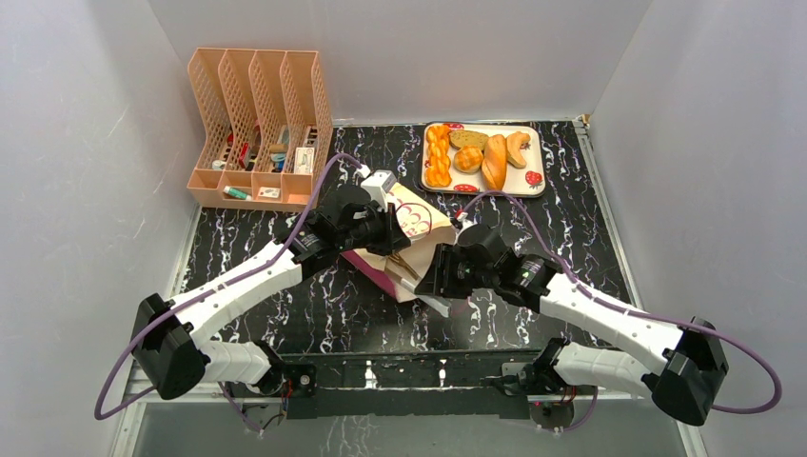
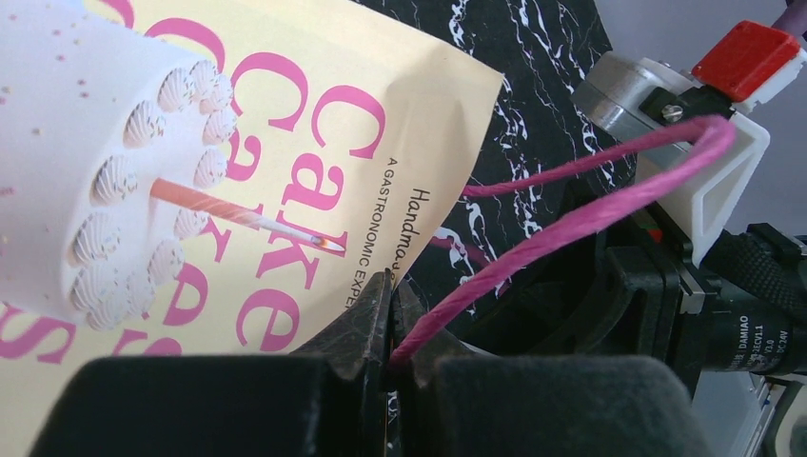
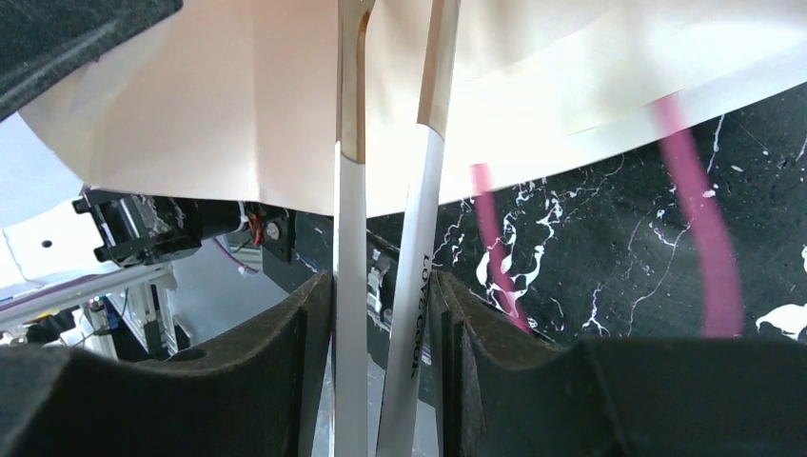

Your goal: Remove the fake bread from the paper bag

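Note:
The paper bag (image 1: 430, 246) lies tilted at the middle of the table, its mouth facing right. My left gripper (image 1: 398, 249) is shut at the edge of the mouth; in the left wrist view the printed paper (image 2: 295, 171) runs to its fingertips (image 2: 381, 295), with the pink cord handle (image 2: 571, 248) crossing beside them. My right gripper stands open around gold metal tongs (image 3: 409, 286), whose white handles are spread apart, one by each finger. The tongs' gold metal ends reach into the bag's mouth. No bread shows inside the bag; its depth is hidden.
A tray (image 1: 529, 190) with several fake breads, among them a long loaf (image 1: 494, 164), sits at the back right. An orange divided rack (image 1: 217, 181) stands at the back left. Bare black table (image 1: 561, 248) lies to the right of the bag.

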